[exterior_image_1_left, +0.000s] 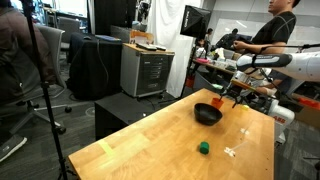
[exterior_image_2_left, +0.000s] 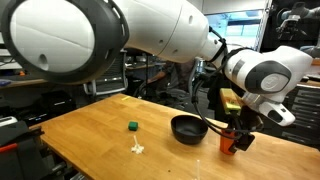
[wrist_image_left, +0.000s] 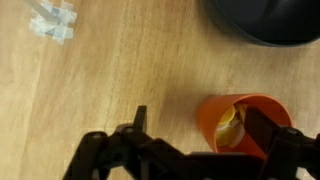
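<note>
An orange cup (wrist_image_left: 211, 116) stands under my gripper, which is open. In the wrist view, one finger (wrist_image_left: 262, 130) overlaps the cup's mouth and the other lies over bare table left of the cup. Whether the first finger reaches inside the cup, I cannot tell. Something yellowish (wrist_image_left: 230, 130) shows inside the cup. A black bowl (wrist_image_left: 265, 20) is close to the cup, at the top right of the wrist view. Exterior view 2 shows the cup (exterior_image_2_left: 227, 145) right of the bowl (exterior_image_2_left: 188, 130), partly hidden by my gripper.
A small green object (exterior_image_2_left: 133, 126) and a white piece (exterior_image_2_left: 137, 145) lie on the wooden table (exterior_image_2_left: 90, 125), away from the cup. Much of the table is bare. A person (exterior_image_1_left: 277, 30) is behind the arm.
</note>
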